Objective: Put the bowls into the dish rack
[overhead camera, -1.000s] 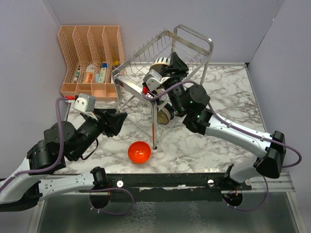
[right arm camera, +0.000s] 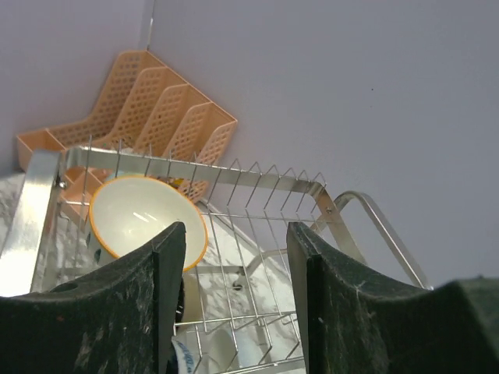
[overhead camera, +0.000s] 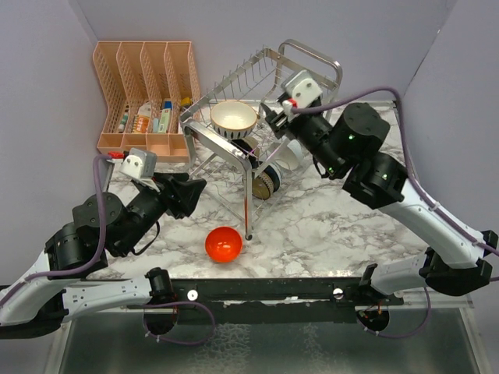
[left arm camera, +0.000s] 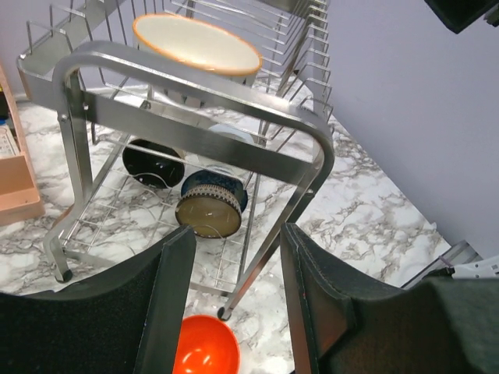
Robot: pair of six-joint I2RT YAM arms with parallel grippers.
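Observation:
A white bowl (overhead camera: 232,117) with an orange rim rests in the top tier of the metal dish rack (left arm camera: 210,148). An orange bowl (overhead camera: 223,244) sits on the marble counter in front of the rack. On the lower tier lie a dark bowl (left arm camera: 152,164), a brown patterned bowl and a blue bowl (left arm camera: 208,206), with pale ware behind. My left gripper stands open, left of the rack and facing it, empty. My right gripper is open above the rack's right side, with nothing between its fingers.
A peach divided organizer (overhead camera: 146,93) holding small items stands at the back left. Grey walls bound both sides and the back. The counter right of the rack is mostly clear.
The white bowl has settled into the top tier, released by my right gripper, which has moved right and away from it. The left arm has stayed nearly still.

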